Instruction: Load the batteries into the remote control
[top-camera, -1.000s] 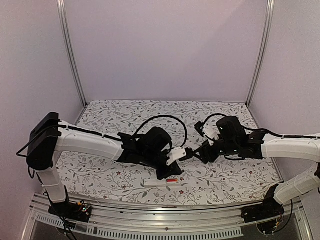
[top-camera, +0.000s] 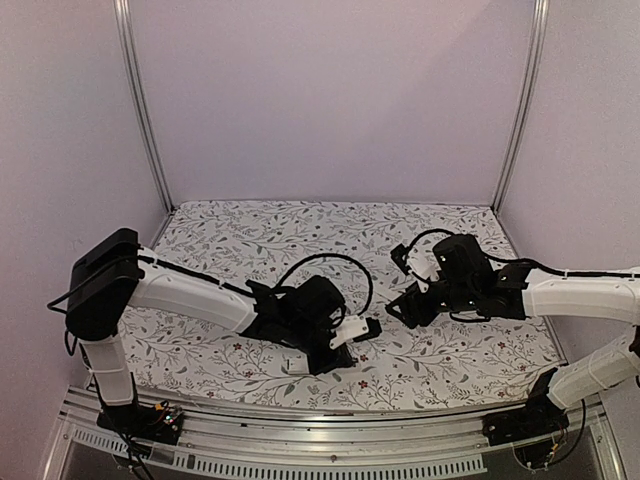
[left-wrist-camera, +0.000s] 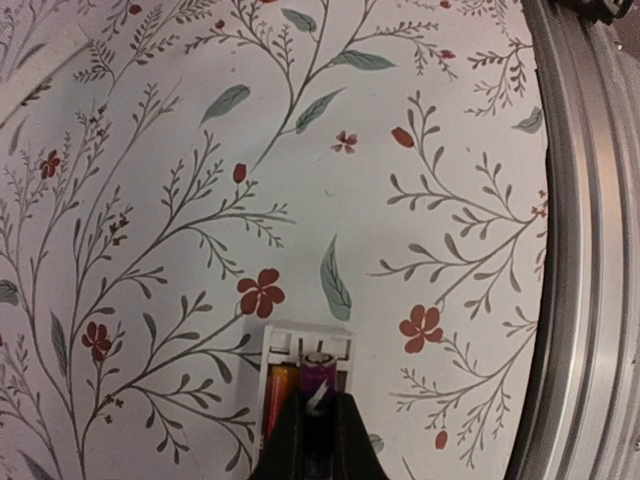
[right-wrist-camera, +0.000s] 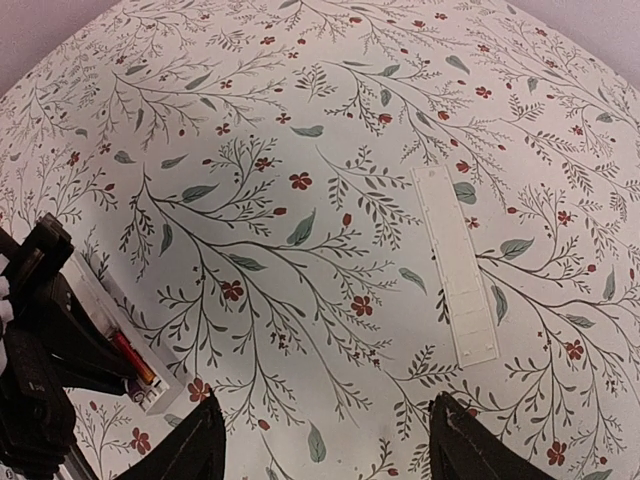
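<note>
The white remote control (top-camera: 296, 367) lies on the table near its front edge, largely covered by my left arm. In the left wrist view, an orange battery (left-wrist-camera: 284, 383) sits in one side of the open compartment. My left gripper is shut on a dark purple battery (left-wrist-camera: 318, 374), held over the other side of the compartment. Whether it touches the bottom cannot be seen. In the right wrist view, the left gripper's dark finger (right-wrist-camera: 85, 372) hides part of the remote. My right gripper stands open and empty above the table, to the right.
A long white strip (right-wrist-camera: 458, 265), seemingly the remote's cover, lies flat on the patterned table beyond my right gripper. A metal rail (left-wrist-camera: 575, 250) runs along the front edge. The back of the table is clear.
My left gripper has come down and toward the front edge, over the remote, whose orange battery showed from above earlier. The right arm has stayed almost still.
</note>
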